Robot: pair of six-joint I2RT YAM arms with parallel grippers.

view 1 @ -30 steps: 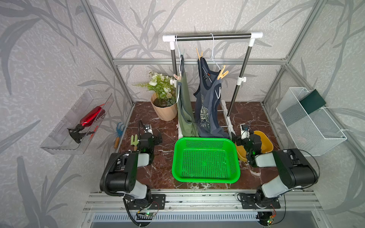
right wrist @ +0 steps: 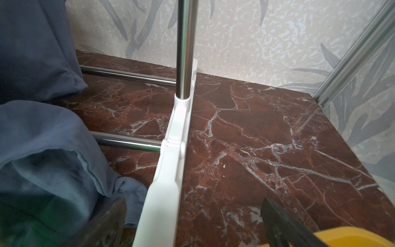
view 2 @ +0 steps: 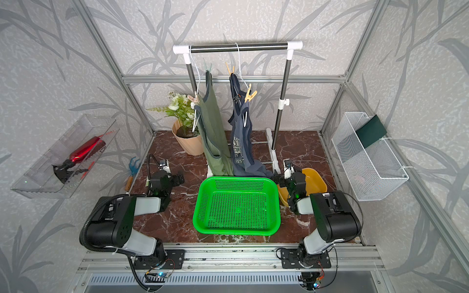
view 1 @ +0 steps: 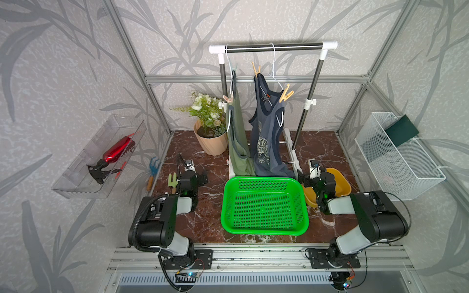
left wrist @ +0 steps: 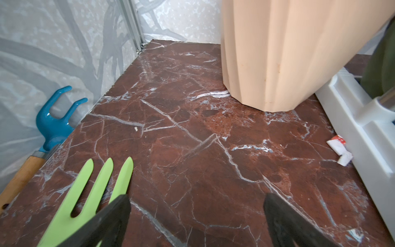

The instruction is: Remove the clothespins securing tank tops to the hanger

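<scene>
On the rack's bar hang two tank tops: a green one [view 1: 238, 141] at the left and a dark blue printed one [view 1: 266, 131] beside it. The blue top's straps bear a yellow clothespin [view 1: 286, 92] at the near end of its white hanger [view 1: 273, 63] and an orange clothespin [view 1: 256, 69] at the far end. The green top has a pinkish clothespin [view 2: 193, 99] near and a pale green clothespin [view 2: 208, 67] far. My left gripper is open and empty, low over the table. Likewise open and empty, my right gripper stands low by the rack's right foot.
An empty green basket [view 1: 264, 231] lies between the arms, before the rack. A yellow bowl [view 1: 344, 183] sits under the right gripper. At the left are a potted plant [view 1: 213, 144] and a light green garden fork [left wrist: 86, 205]. White rack base [right wrist: 164, 197] runs beside the right gripper.
</scene>
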